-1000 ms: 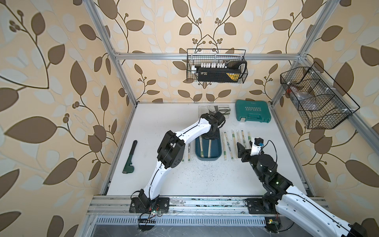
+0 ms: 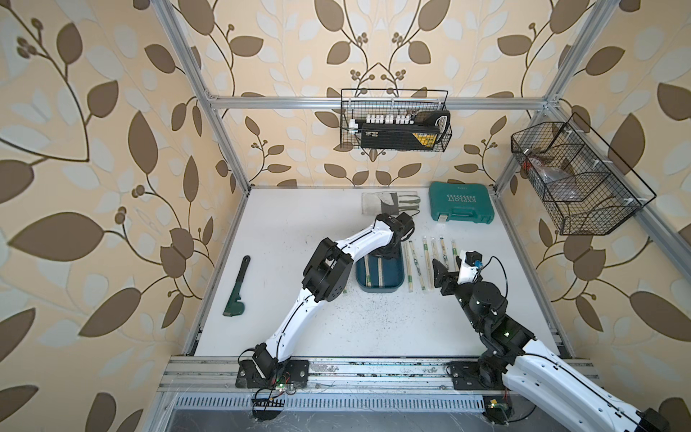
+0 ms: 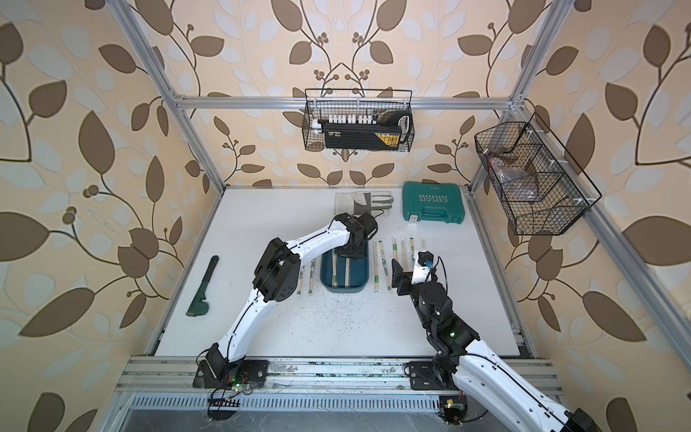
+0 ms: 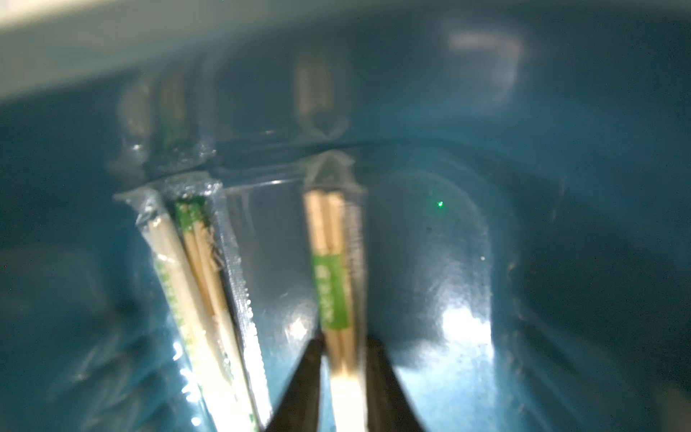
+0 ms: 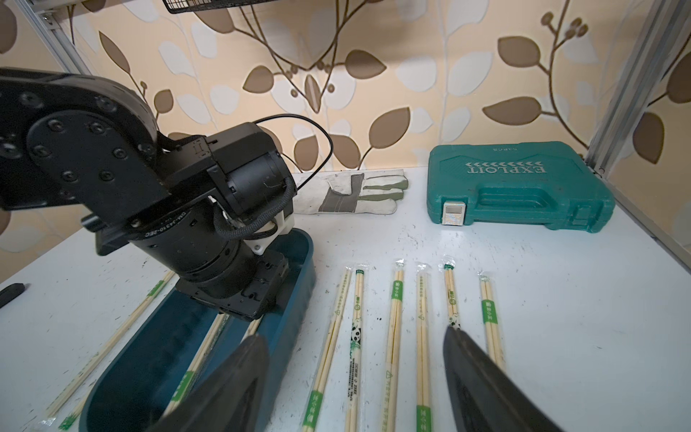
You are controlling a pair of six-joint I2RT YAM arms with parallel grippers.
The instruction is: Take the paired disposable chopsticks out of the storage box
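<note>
The dark blue storage box holds wrapped chopstick pairs. My left gripper reaches down into it, its blurred fingers on either side of a green-banded pair; whether they touch it I cannot tell. Two more wrapped pairs lie to the left inside the box. My right gripper stands open above the table, right of the box, nothing held. Several wrapped pairs lie in a row on the table there.
A teal case and a grey glove lie at the back. A green pipe wrench lies at the left. Wire baskets hang above. The front of the table is clear.
My left arm has shifted slightly right and down into the box over the last second. The right arm has not moved.
</note>
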